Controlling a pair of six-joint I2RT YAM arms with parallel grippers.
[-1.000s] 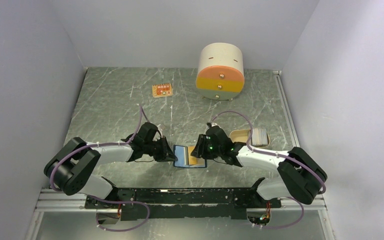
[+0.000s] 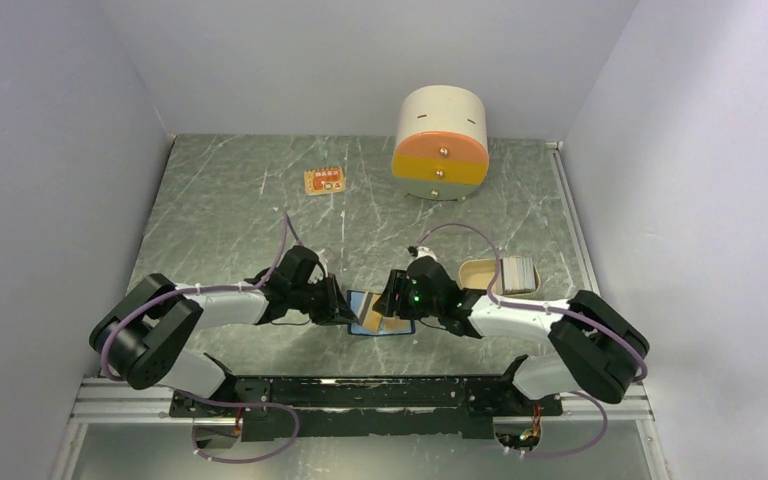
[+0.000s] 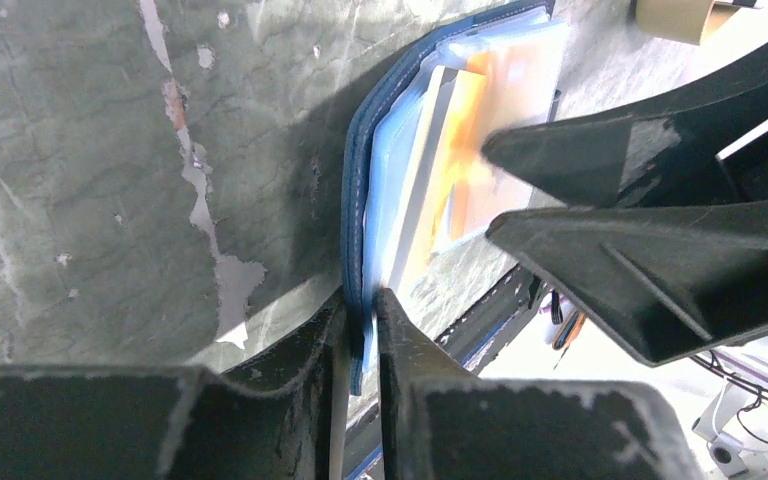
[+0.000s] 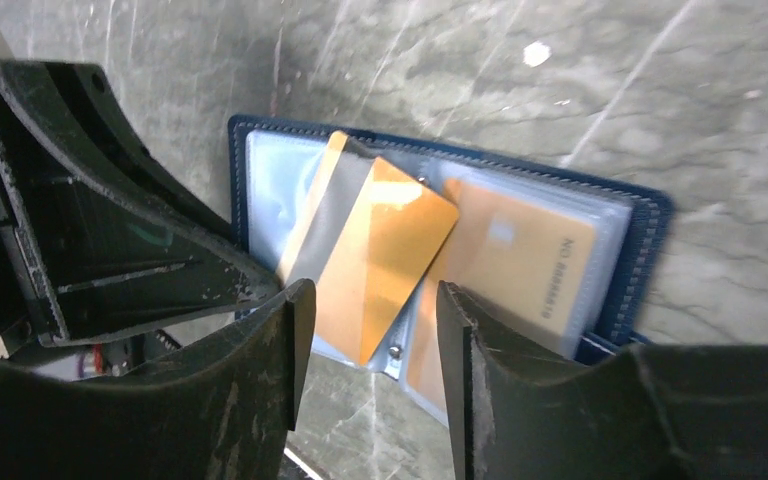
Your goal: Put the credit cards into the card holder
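Note:
The open blue card holder [image 2: 395, 330] lies flat on the marble table. My left gripper is shut on its left edge. An orange-and-silver card [image 4: 380, 260] sits askew in the holder's left sleeve, beside a beige card [image 4: 510, 260] under clear plastic on the right side. My right gripper is over the holder, fingers parted at the lower end of the orange card, with nothing seen gripped between them.
A container of cards [image 2: 517, 275] stands at the right. At the back are a small drawer cabinet [image 2: 440, 140] and an orange packet [image 2: 324, 180]. The back-left table is clear.
The orange card has shifted left and tilted within the holder since a second ago. My right gripper has moved slightly left; the left one has barely moved.

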